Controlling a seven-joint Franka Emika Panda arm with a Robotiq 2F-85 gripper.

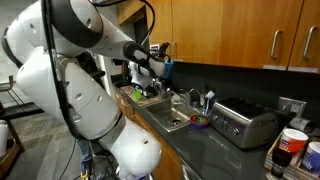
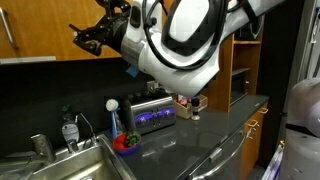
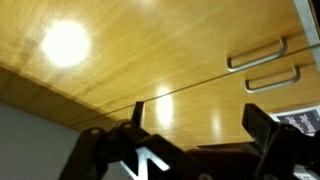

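Raised above the sink, my gripper faces the wooden cabinet doors; its dark fingers stand wide apart at the bottom of the wrist view. Nothing shows between them. Two metal handles sit at the right of that view, beyond the fingertips. From the side, the gripper is high near the left end of the upper cabinets, its fingers too small to make out. In the second exterior view the gripper is before the cabinet front, over the sink side.
Below lies the metal sink with a tap. A red bowl and a blue-handled brush stand beside it. Farther along are a silver toaster and a wooden box of tubs and jars. The near counter is clear.
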